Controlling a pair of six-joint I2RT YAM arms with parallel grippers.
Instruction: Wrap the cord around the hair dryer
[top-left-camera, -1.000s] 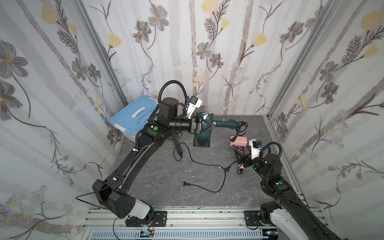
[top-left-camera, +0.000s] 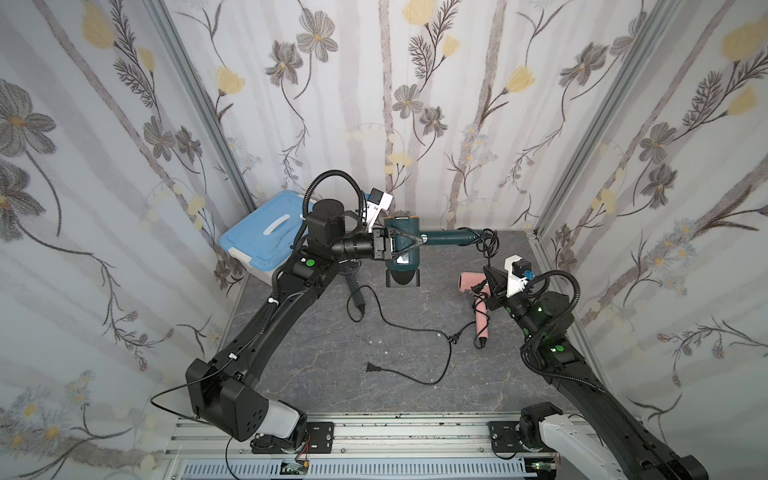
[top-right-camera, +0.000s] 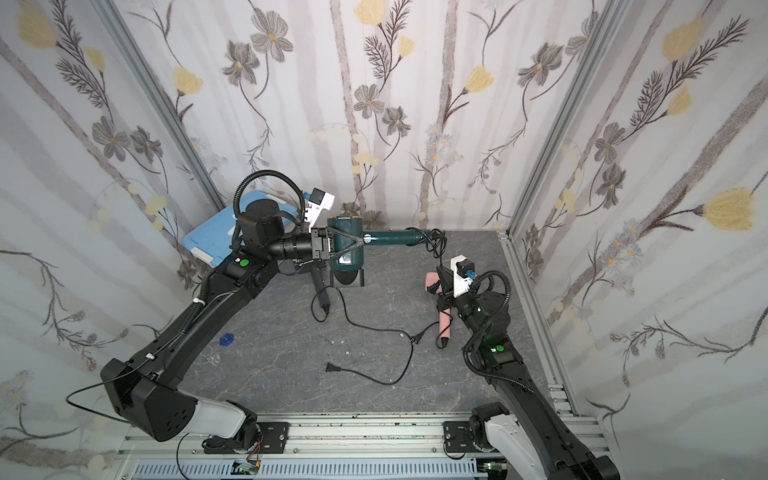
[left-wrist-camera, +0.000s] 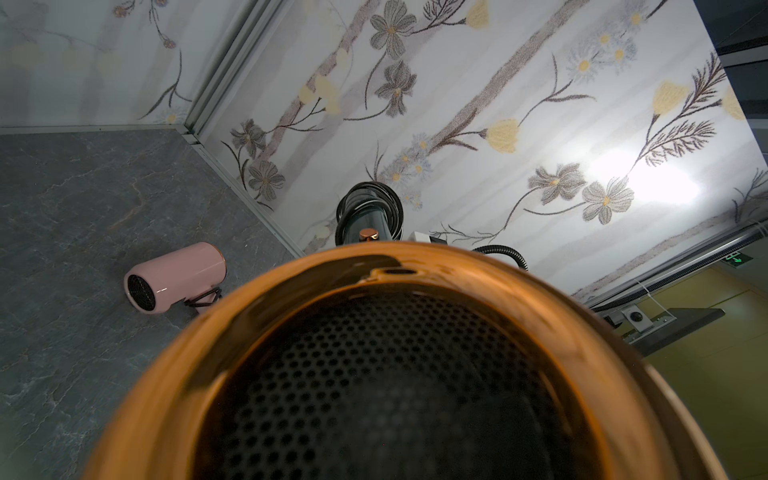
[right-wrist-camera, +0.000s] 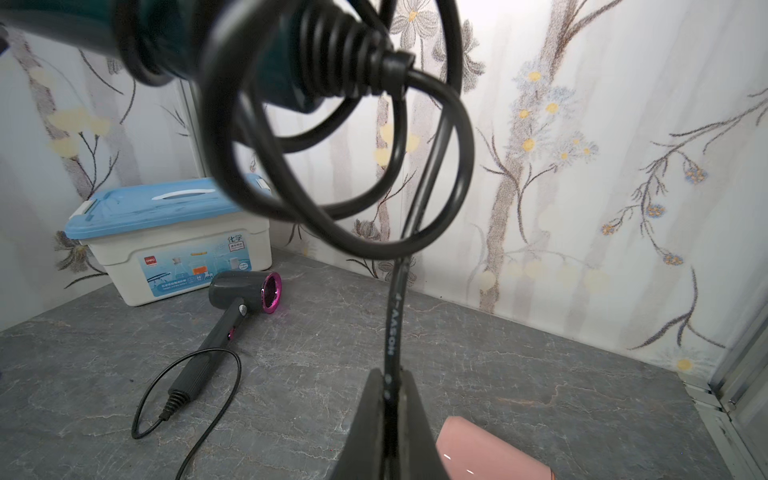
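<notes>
The teal hair dryer (top-left-camera: 402, 257) is held up in my left gripper (top-right-camera: 345, 240) at its barrel; its copper rear ring (left-wrist-camera: 405, 258) fills much of the left wrist view, hiding the fingers. Loops of black cord (top-left-camera: 488, 240) are wound at the handle's right end and hang down. Lower right of them, my right gripper is shut on the hanging cord (right-wrist-camera: 394, 328), which runs straight up between its fingertips.
A grey hair dryer (right-wrist-camera: 204, 364) lies before a lidded box (right-wrist-camera: 184, 248) at back left. A pink hair dryer (top-right-camera: 443, 324) lies under the right gripper, cords nearby. The front middle floor is mostly clear.
My right gripper has risen toward the back and the cord coils. My left gripper and the teal dryer have shifted slightly left and up.
</notes>
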